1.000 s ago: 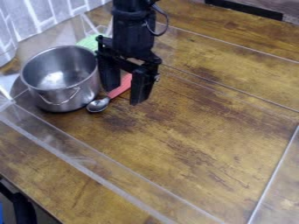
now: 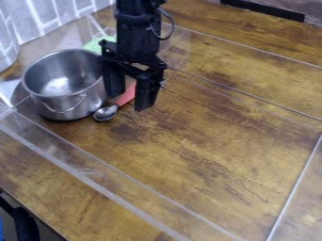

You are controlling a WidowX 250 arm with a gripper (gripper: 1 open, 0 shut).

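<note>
A black robot arm reaches down from the top centre, its gripper (image 2: 132,87) hanging over the wooden table beside a steel pot (image 2: 63,87) on the left. Just below the gripper, near the pot, lies a metal spoon (image 2: 105,112). A red object (image 2: 124,97) is partly hidden behind the gripper. Whether the fingers are open or shut is hard to make out against the dark body.
A green item (image 2: 98,45) sits at the back left behind the arm. Clear panels edge the table (image 2: 214,141) at left and right. The middle and right of the table are clear.
The arm and gripper have shifted slightly to the left over the last second. The pot and spoon appear unmoved.
</note>
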